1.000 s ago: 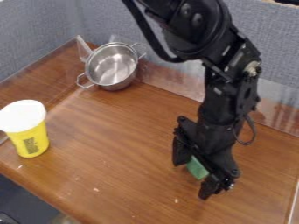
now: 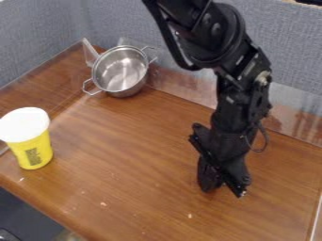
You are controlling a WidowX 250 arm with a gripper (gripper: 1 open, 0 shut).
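My black gripper (image 2: 220, 181) is low over the wooden table on the right side, pointing down, its fingers drawn together. I see nothing between the fingers, and the small green thing seen there earlier is not visible now, perhaps hidden behind the gripper.
A steel pot (image 2: 120, 72) with handles stands at the back left. A white and yellow container (image 2: 28, 146) is at the left edge. The middle and front of the table (image 2: 126, 179) are clear. Grey padded walls border the back and left.
The gripper has closed up and moved slightly upward in the view, its fingers narrower than before. The green thing between them is no longer visible.
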